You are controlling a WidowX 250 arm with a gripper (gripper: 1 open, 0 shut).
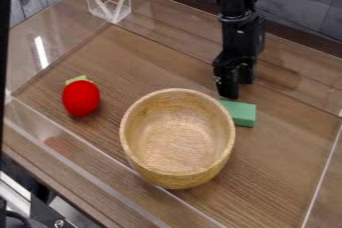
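Note:
The black robot arm reaches down from the top centre, and its gripper (233, 82) hangs low, just above and behind a green block (238, 113) on the wooden table (134, 42). I cannot tell whether its fingers are open or shut. A beige bowl (177, 139) sits in front of the block, to its left. A red tomato-like object (80, 98) lies at the left, with a small light green piece behind it.
A clear wire-like or plastic item (112, 4) stands at the back left. The table's left and front-left edge borders a dark area. The back and right of the table are mostly free.

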